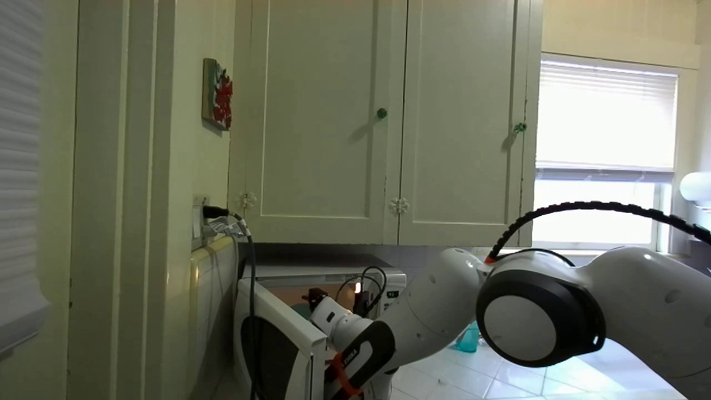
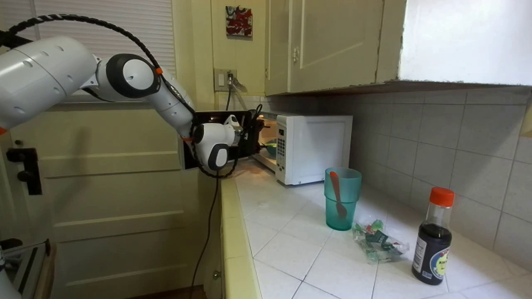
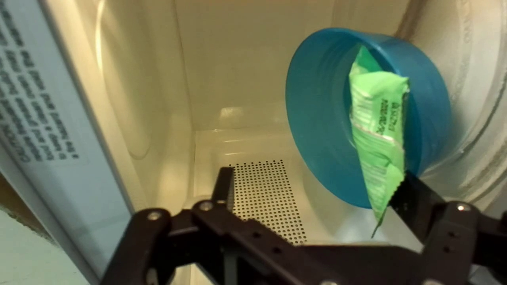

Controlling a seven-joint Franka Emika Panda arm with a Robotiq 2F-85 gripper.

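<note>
A blue bowl is inside the lit microwave, whose door hangs open. In the wrist view, a green packet lies in the bowl and sticks out over its rim, with its lower tip close to my right-hand finger. Whether the packet touches that finger I cannot tell. My gripper is open at the microwave's mouth, fingers wide apart, nothing clasped between them. The bowl's near rim comes down between the fingers' lines, nearer the right one. From outside, the open door and arm partly hide the gripper.
To the left in the wrist view is the cavity's edge with a printed label. On the counter stand a teal cup with a red spoon, a clear bag of packets and a dark sauce bottle. Cabinets hang above.
</note>
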